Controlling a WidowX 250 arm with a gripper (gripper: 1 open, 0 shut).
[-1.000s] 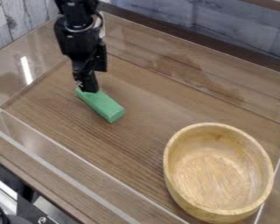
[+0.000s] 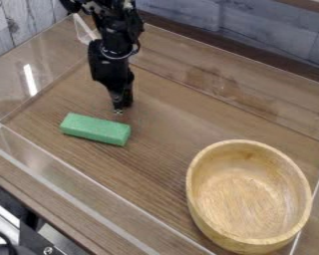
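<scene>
My black gripper (image 2: 119,103) reaches down from the top, its tips low over the wooden tabletop just behind a green block (image 2: 96,129), slightly right of that block's middle. The green block lies flat, roughly crosswise, apart from the fingertips as far as I can see. The gripper looks narrow, but whether anything is between its fingers is too small to tell.
A large tan bowl (image 2: 249,194) sits at the front right. The table's middle and back right are clear. Its left edge and a wall are at the back left.
My gripper moved slightly to the right. The green block has turned from diagonal to more crosswise and shifted left and toward the front.
</scene>
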